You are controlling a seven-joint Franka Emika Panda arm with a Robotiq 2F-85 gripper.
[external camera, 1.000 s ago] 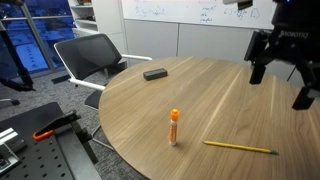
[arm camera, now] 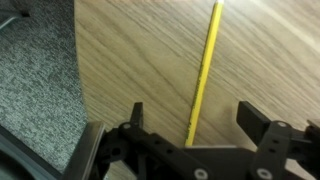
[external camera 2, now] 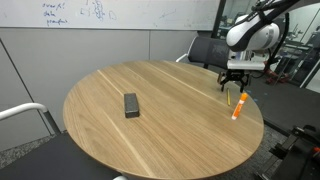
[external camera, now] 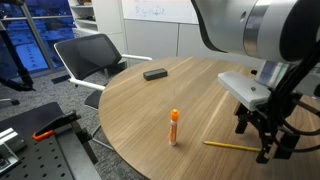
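Observation:
A yellow pencil [external camera: 232,147] lies flat on the round wooden table [external camera: 130,115]. Just over its right end, my gripper [external camera: 252,142] stands open with its fingers spread. In the wrist view the pencil [arm camera: 205,80] runs from the top edge down between the two open fingers of my gripper, with nothing clasped; its lower end is hidden by the gripper body. An orange-capped marker [external camera: 174,127] stands upright on the table, left of the pencil. The second exterior view has the pencil [external camera 2: 228,98] beyond the marker [external camera 2: 240,107], small beneath my gripper [external camera 2: 233,80].
A dark eraser-like block [external camera 2: 131,105] lies on the far side of the table, well away from my arm. Grey carpet [arm camera: 35,75] shows past the table edge in the wrist view. An office chair [external camera: 88,55] stands beside the table. Much of the tabletop is bare.
My arm has come down toward the table over the past second, its open gripper now low around the pencil's right end. The pencil and the marker have stayed where they were.

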